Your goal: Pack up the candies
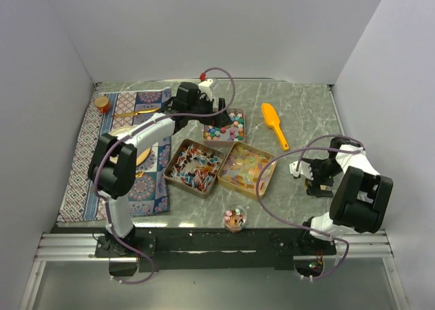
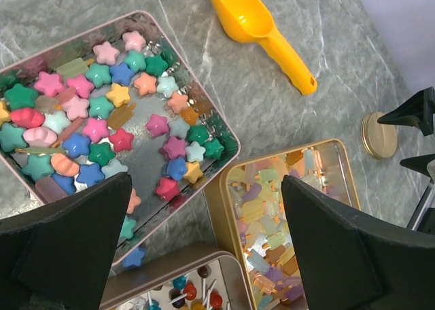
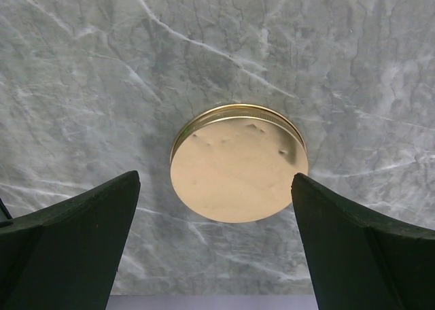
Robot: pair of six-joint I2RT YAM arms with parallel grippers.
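Note:
Star-shaped candies (image 2: pixel 96 126) in several colours fill much of a metal tin with a pinkish rim. My left gripper hovers open above that tin's corner, its fingers wide apart and empty. Popsicle-like candies (image 2: pixel 268 228) lie in a tan box (image 1: pixel 264 153), and lollipops (image 1: pixel 195 166) in another box (image 1: pixel 166 168). A glass jar (image 1: pixel 234 219) holding some candies stands near the front edge. Over on the right, a round gold lid (image 3: pixel 238 170) lies on the marble; my open right gripper is above it, one finger on each side.
A yellow scoop (image 1: pixel 272 125) rests on the marble right of the boxes. At the left, a plate (image 1: pixel 145 158) and cutlery lie on a patterned cloth (image 1: pixel 80 160), with an orange cup (image 1: pixel 102 105) behind. Marble between jar and lid is clear.

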